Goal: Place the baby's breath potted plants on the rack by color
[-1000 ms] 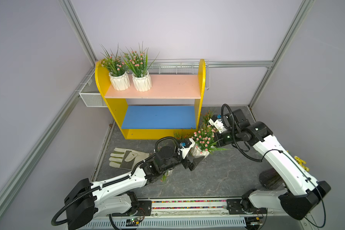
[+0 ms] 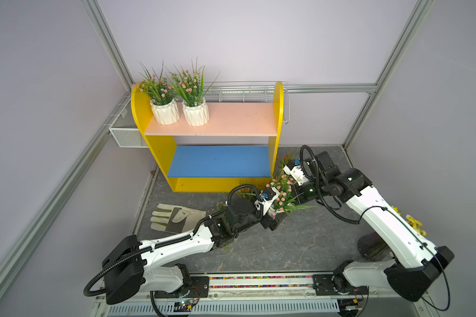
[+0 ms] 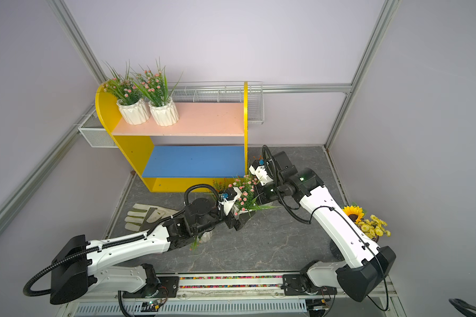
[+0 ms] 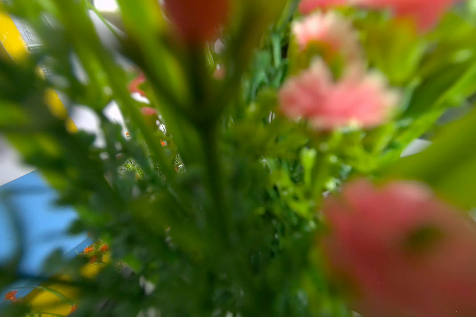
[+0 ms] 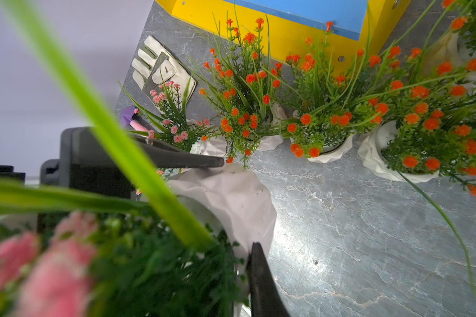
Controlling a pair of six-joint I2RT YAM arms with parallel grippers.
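Between my two grippers is a plant with pink flowers (image 2: 282, 189) in a white pot (image 5: 243, 203). My left gripper (image 2: 274, 218) is open at the pot's side; in the right wrist view one of its dark fingers (image 5: 187, 155) shows by the pot wall. From the right, my right gripper (image 2: 294, 192) reaches shut against the plant. Foliage hides its fingertips, so a hold on the rim cannot be told. Two pink plants in white pots (image 2: 165, 112) stand on the left of the pink shelf (image 2: 238, 119). The blue shelf (image 2: 219, 161) is empty. Blurred leaves and pink blooms (image 4: 338, 100) fill the left wrist view.
Several orange-flowered plants (image 5: 328, 119) stand on the grey floor beside the rack's yellow base (image 5: 280, 45). A smaller pink plant (image 5: 177, 119) and a glove (image 5: 164, 68) lie beyond. Yellow flowers (image 3: 372, 224) stand far right. Front floor (image 2: 301, 248) is clear.
My left gripper has moved right, up to the pot, over the last second. The right arm and the plant have shifted slightly left. The shelf plants have stayed still.
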